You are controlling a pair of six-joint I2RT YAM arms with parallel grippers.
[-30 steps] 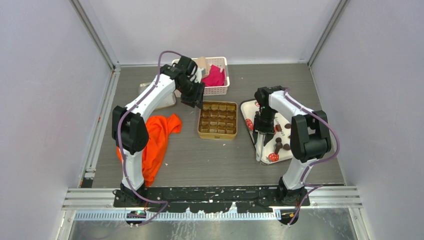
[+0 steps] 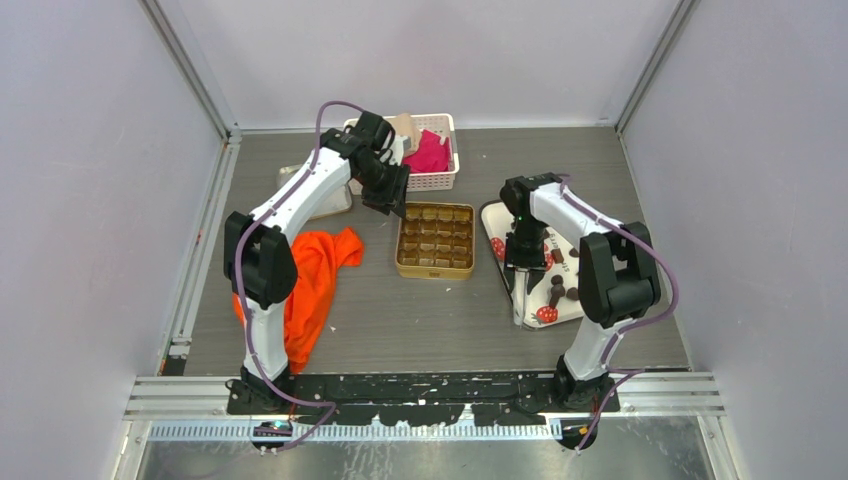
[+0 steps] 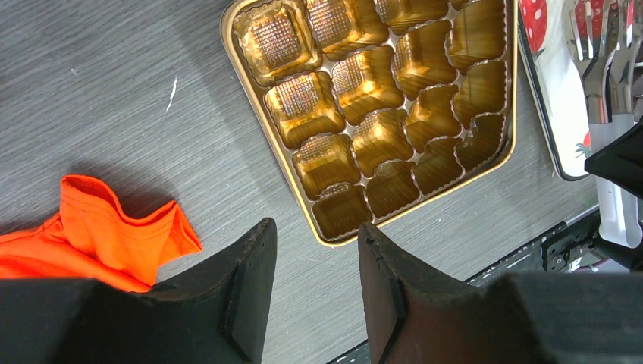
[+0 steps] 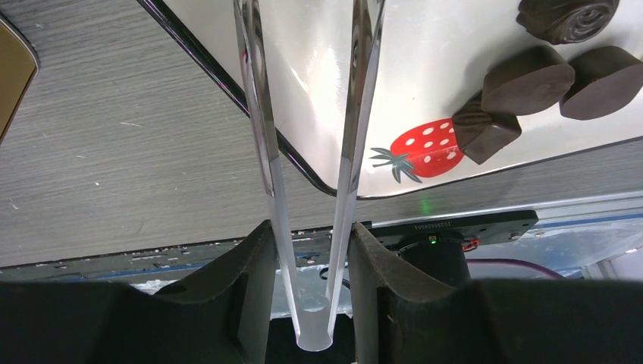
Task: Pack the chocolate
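An empty gold insert in a square box (image 2: pixel 435 240) sits at the table's centre, its compartments bare in the left wrist view. My left gripper hangs over its far-left side, open, nothing between its fingers. My right gripper is shut on clear plastic tongs (image 4: pixel 277 212), whose metal-looking ends hang over the strawberry-printed white tray (image 4: pixel 318 53). Several dark chocolates (image 4: pixel 527 80) lie on that tray, to the right of the tongs in the right wrist view.
An orange cloth (image 2: pixel 320 280) lies at the left. A white basket (image 2: pixel 435 180) with pink cloth stands at the back, beside a pale tray (image 2: pixel 330 205). The front middle of the table is clear.
My right arm has shifted slightly left with the tongs over the past second. The left arm has not visibly moved.
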